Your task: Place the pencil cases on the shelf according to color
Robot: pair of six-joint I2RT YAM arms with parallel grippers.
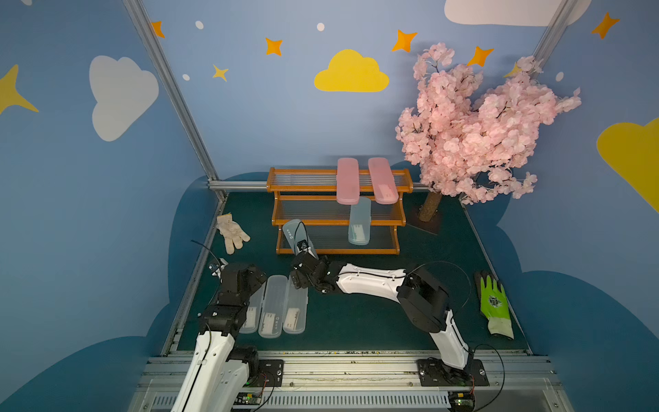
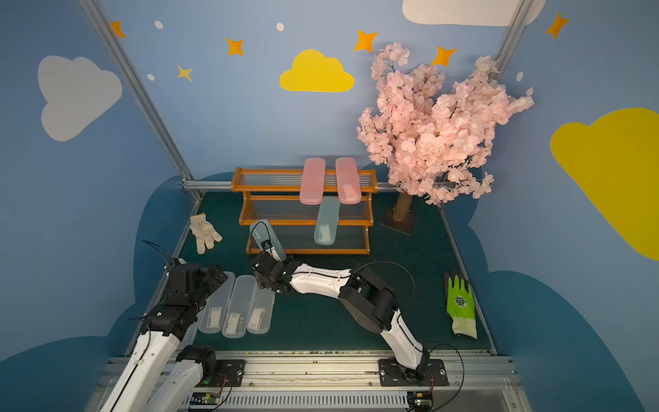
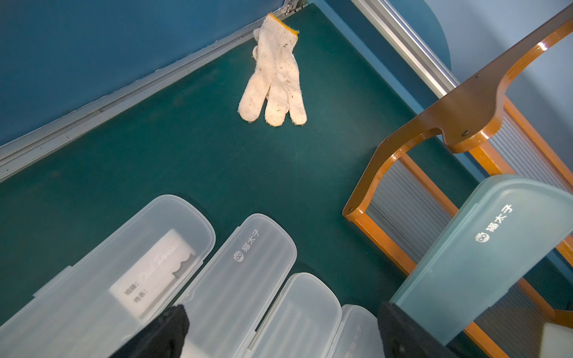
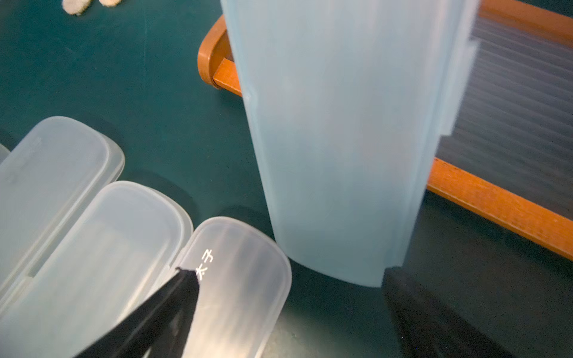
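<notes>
Two pink pencil cases (image 1: 347, 180) (image 1: 383, 180) lie on the top shelf. A blue case (image 1: 359, 223) rests on the middle shelf. Another blue case (image 4: 352, 137) stands tilted at the lower shelf's left; my right gripper is open just before it, its fingertips either side of its near end, apparently not gripping. Several clear cases (image 1: 274, 305) lie side by side on the mat. My left gripper is over their far left, fingers apart, with the clear cases in view between them.
A white glove (image 1: 232, 233) lies back left, a green glove (image 1: 494, 305) at the right. A blossom tree (image 1: 466, 137) stands at the back right. The mat right of the shelf's front is fairly clear.
</notes>
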